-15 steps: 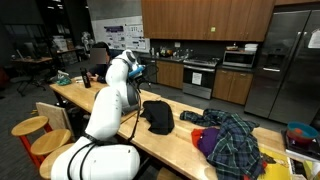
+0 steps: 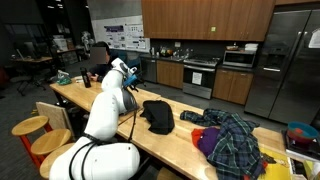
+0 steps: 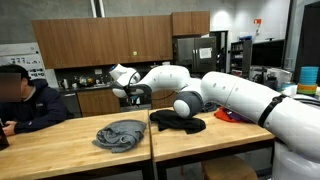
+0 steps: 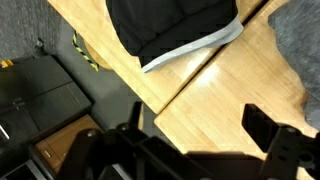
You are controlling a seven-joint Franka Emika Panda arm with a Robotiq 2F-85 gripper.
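My gripper is open, its dark fingers spread wide at the bottom of the wrist view with nothing between them. In exterior view 2 it hangs in the air above the table. Below it on the wooden tabletop lies a crumpled grey cloth (image 3: pixel 122 135). The wrist view catches this grey cloth (image 4: pixel 300 50) only at its right edge, apart from the fingers. A black cloth (image 4: pixel 170 22) with a pale band along one edge appears at the top of that view. From exterior view 1 the black cloth (image 2: pixel 157 117) lies in a crumpled heap beside the arm.
A dark plaid cloth (image 2: pixel 233 143) and a red cloth (image 2: pixel 208 139) lie on the table's right part. Two tables meet at a seam near the cloths. Someone in dark clothes (image 3: pixel 35 108) sits at the left. Round stools (image 2: pixel 48 143) stand by the table.
Over the last second, the far end of my arm has come down closer to the table. The cloths visible in exterior view 1 look unmoved.
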